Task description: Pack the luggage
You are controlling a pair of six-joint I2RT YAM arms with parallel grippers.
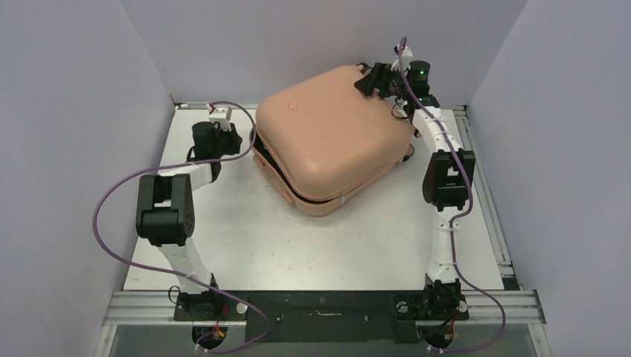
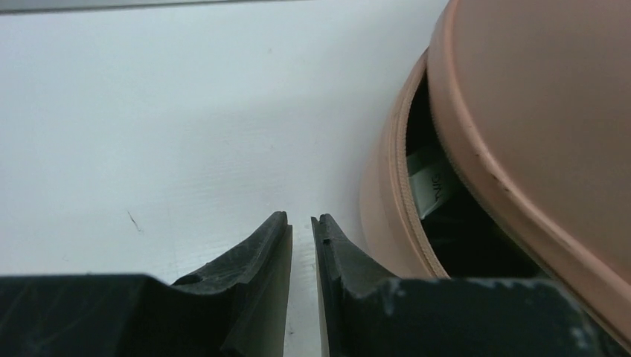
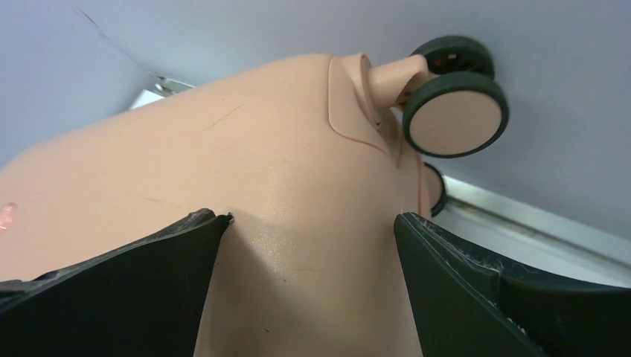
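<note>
A peach hard-shell suitcase point(image 1: 332, 135) lies at an angle mid-table, lid down but parted from the base along the left and front, where a pale item point(image 2: 430, 182) shows inside in the left wrist view. My left gripper is just left of that gap, fingertips a little apart, nothing visible between them. My right gripper is open over the suitcase's upper right corner, its fingers either side of the shell beside a wheel point(image 3: 454, 125); whether they touch it is unclear.
Bare white table point(image 1: 283, 253) lies in front of the suitcase and to the left. Grey walls point(image 1: 111, 149) enclose the sides and back, close behind the suitcase's top corner and my right arm.
</note>
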